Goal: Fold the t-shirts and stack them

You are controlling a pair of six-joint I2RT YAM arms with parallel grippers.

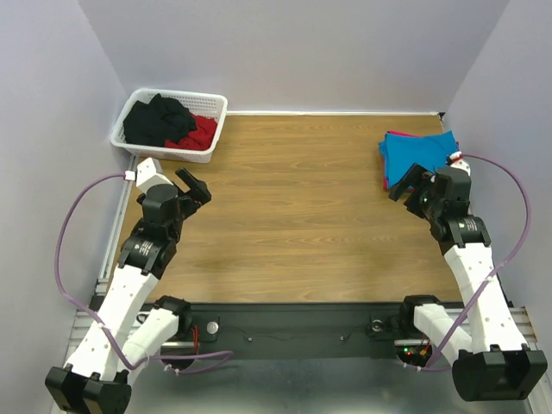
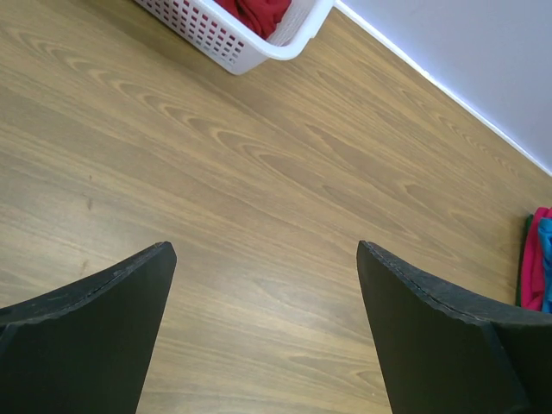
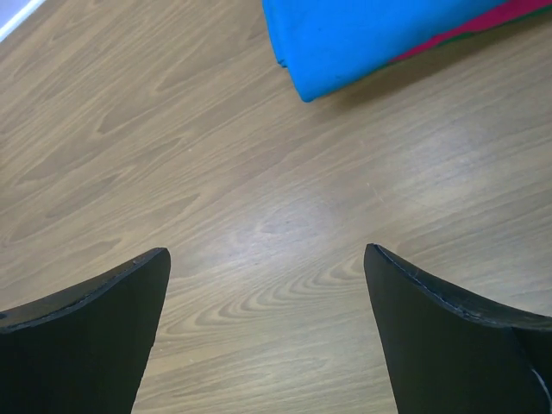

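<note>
Dark and red shirts lie crumpled in a white basket [image 1: 208,156] at the back left; the black shirt [image 1: 153,123] covers part of the red shirt [image 1: 201,134]. At the back right a folded blue shirt [image 1: 412,155] tops a stack, with pink edges showing beneath it and a strip of green in the right wrist view. My left gripper [image 1: 195,185] is open and empty, in front of the basket. Beside the stack's near side, my right gripper [image 1: 400,185] also stands open, with only bare wood between its fingers.
The wooden table [image 1: 293,224] is bare from the basket across to the stack. Walls close in the back and both sides. Purple cables [image 1: 59,250] loop along both arms.
</note>
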